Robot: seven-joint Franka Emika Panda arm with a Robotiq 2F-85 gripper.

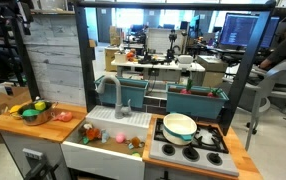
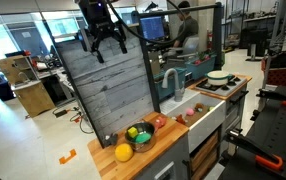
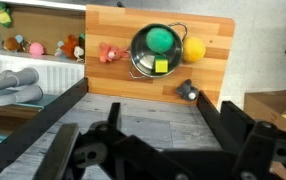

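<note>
My gripper hangs high above the left end of the counter, its fingers spread apart with nothing between them. In exterior view 2 the gripper (image 2: 107,48) is in front of the grey wooden panel. Below it, on the wooden board (image 3: 207,74), stands a metal pot (image 3: 136,60). Inside the pot are a green round item (image 3: 159,40) and a yellow block (image 3: 161,66). A yellow ball (image 3: 193,49) lies beside the pot, and a pink-red toy (image 3: 111,53) lies on its other side.
The sink (image 1: 87,157) holds several small colourful toys. A tall faucet (image 1: 114,92) rises behind it. On the stove (image 1: 195,156) sits a pale pan (image 1: 180,126). Dark frame posts (image 1: 85,60) and the wooden panel (image 1: 53,60) stand close to the arm.
</note>
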